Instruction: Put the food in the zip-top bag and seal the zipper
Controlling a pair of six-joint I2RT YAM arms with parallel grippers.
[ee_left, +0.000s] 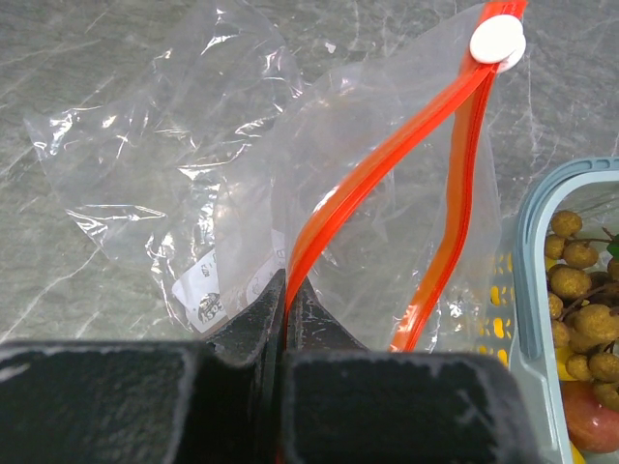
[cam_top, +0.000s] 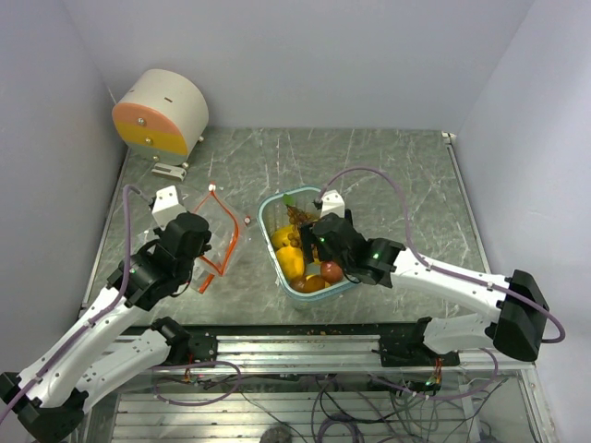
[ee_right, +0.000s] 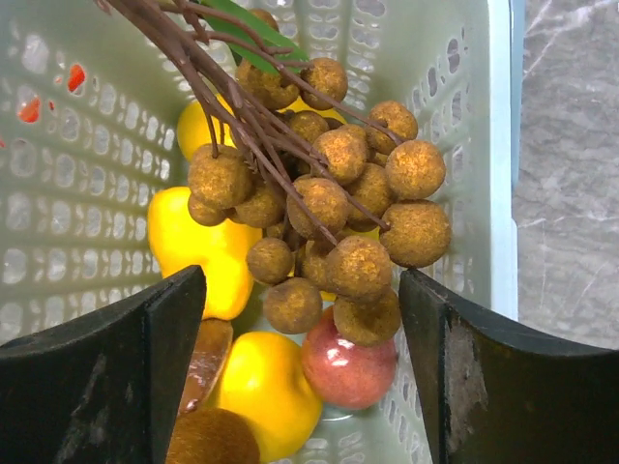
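The clear zip bag [ee_left: 164, 145] lies on the left, its orange zipper [ee_left: 375, 145] held up by my left gripper, which is shut on it. A light-blue basket [cam_top: 268, 240] holds yellow fruit [ee_right: 198, 242], a red fruit [ee_right: 350, 365], brown fruit and a longan bunch [ee_right: 338, 193] on stems. My right gripper is over the basket, fingers apart around the lower longans. Whether they touch them I cannot tell.
A cream, orange and yellow container [cam_top: 162, 111] stands at the back left. The counter [cam_top: 397, 166] is clear behind and right of the basket. Grey walls bound it.
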